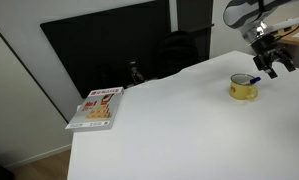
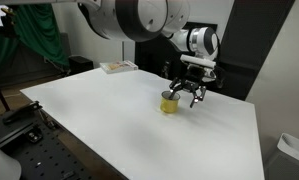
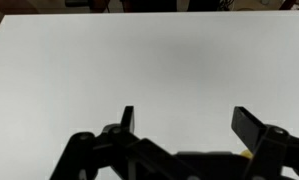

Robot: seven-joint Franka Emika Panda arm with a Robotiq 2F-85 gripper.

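A yellow mug (image 1: 240,92) stands upright on the white table, with a dark blue thing (image 1: 256,80) sticking up at its rim. Its yellow side (image 2: 169,106) shows again in exterior view 2. Above the table and close beside the mug is my gripper (image 1: 281,70), its fingers spread. Seen from the wrist, the open gripper has only bare tabletop between its fingertips. A sliver of yellow (image 3: 247,154), probably the mug, peeks out behind the right finger; the rest is hidden.
A box or book with a printed cover (image 1: 95,108) lies at the table's far end. A black screen (image 1: 109,42) and a dark bag (image 1: 176,52) are behind the table. Most of the white tabletop (image 1: 179,135) is bare.
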